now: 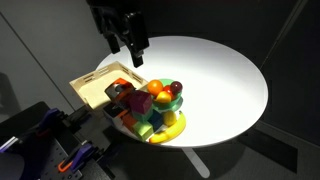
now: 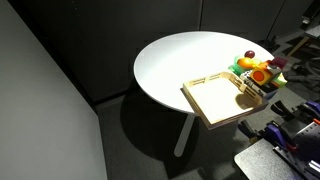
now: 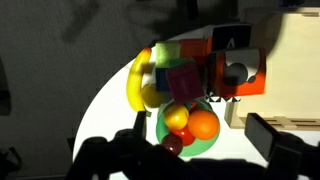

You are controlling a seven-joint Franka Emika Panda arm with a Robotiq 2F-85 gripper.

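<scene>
My gripper (image 1: 127, 50) hangs above the table, its fingers spread apart with nothing between them. In the wrist view the two dark fingers (image 3: 262, 135) stand wide on either side of the green bowl (image 3: 212, 148). In that bowl lie an orange (image 3: 203, 124), a yellow-orange fruit (image 3: 176, 115) and a dark red fruit (image 3: 172, 144). Close by are a dark red cube (image 3: 184, 82), a yellow ball (image 3: 152, 97) and a banana (image 3: 138, 78). An orange-and-black object (image 3: 245, 85) lies between the cube and the wooden tray (image 3: 295, 55).
The objects crowd one edge of the round white table (image 2: 175, 60); its far side is bare. The tray (image 1: 90, 93) looks empty in exterior view 2. Green and blue blocks (image 1: 143, 132) sit near the table's edge, by the banana.
</scene>
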